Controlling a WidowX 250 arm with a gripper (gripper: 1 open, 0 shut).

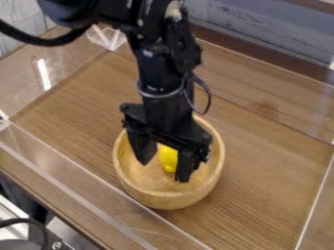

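Observation:
My black arm comes down from the top of the camera view, and my gripper (pixel 164 146) is inside a round light-wooden bowl (pixel 170 193), its dark fingers spread over the bowl's back half. A yellow object (pixel 169 160) sits in the bowl between the fingers, partly hidden by them. I cannot tell whether the fingers touch it.
The wooden table (pixel 268 137) is clear to the right and left of the bowl. A pale wall (pixel 274 29) runs along the back. A black cable lies at the bottom left.

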